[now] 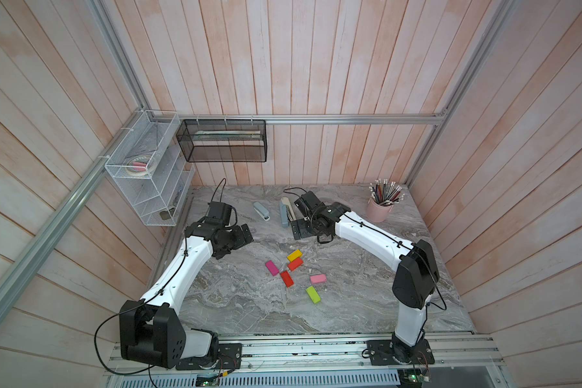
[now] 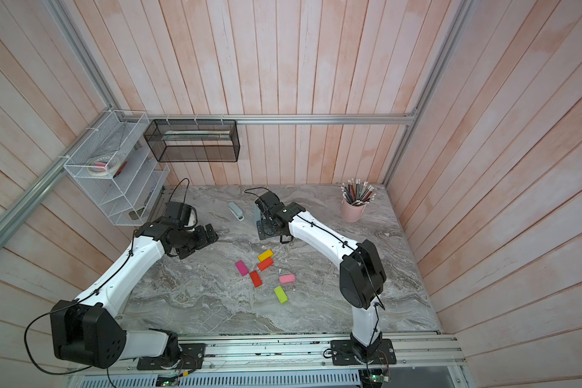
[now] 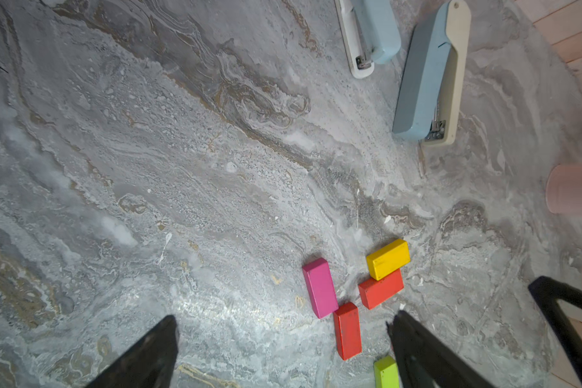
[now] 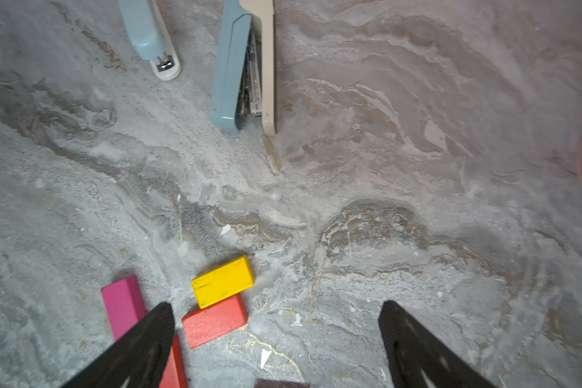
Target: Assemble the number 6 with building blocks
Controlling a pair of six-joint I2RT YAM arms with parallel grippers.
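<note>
Six blocks lie flat on the marble: yellow [image 1: 294,255], red [image 1: 295,264], a second red [image 1: 286,278], magenta [image 1: 271,267], pink [image 1: 317,278] and lime [image 1: 313,294]. Yellow and red lie side by side. My left gripper [image 1: 236,242] hangs over the left part of the table, behind and left of the blocks; its fingers are spread in the left wrist view, with marble and some of the blocks showing between. My right gripper [image 1: 303,229] hangs above the middle back, behind the yellow block, open and empty; its wrist view shows yellow [image 4: 223,281] and red [image 4: 214,321] below.
Two staplers [image 3: 422,77] [image 3: 375,29] lie at the back, and a pink cup [image 2: 351,210] of pens stands back right. A white wire rack [image 1: 152,194] and a black basket [image 1: 221,152] hang at left and rear. The right part of the table has free room.
</note>
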